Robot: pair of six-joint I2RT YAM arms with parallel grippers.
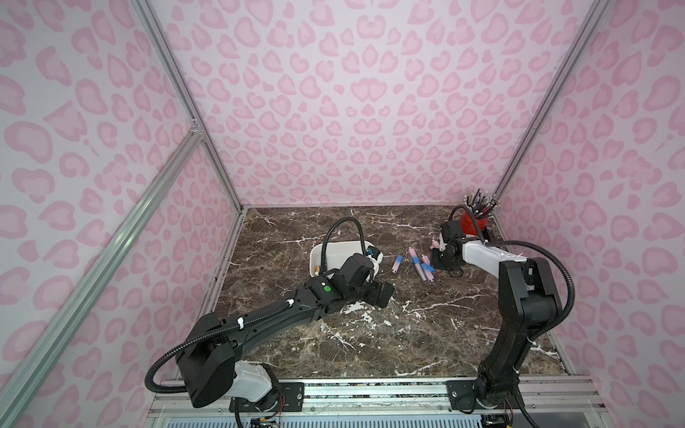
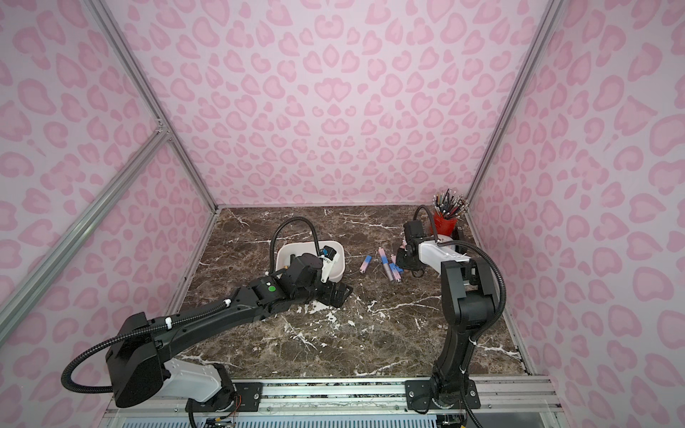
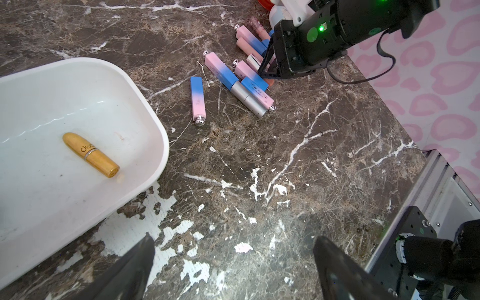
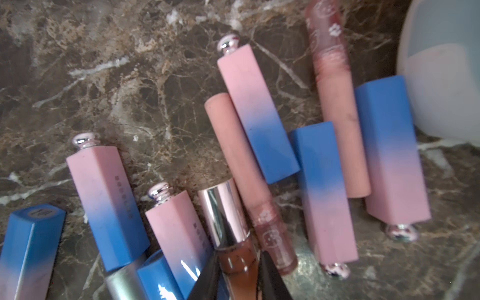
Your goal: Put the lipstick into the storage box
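Observation:
A brown lipstick tube with a shiny rose-silver cap (image 4: 222, 212) lies among other lipsticks in the right wrist view. My right gripper has a finger on each side of its brown body, very close to it; whether they press on it cannot be told. Its lower end runs out of that view. The white storage box (image 3: 145, 100) stands on the left, a golden lipstick (image 3: 91, 154) lying inside. Right of the box and above the table, my left gripper is open with nothing between its blurred fingers.
Several pink-and-blue lipsticks (image 4: 257, 112) lie close around the right gripper, as does a pink tube (image 4: 237, 145). One pink-and-blue lipstick (image 3: 198, 97) lies apart, nearer the box. A red brush cup (image 1: 471, 224) stands at the back right. The front table is clear.

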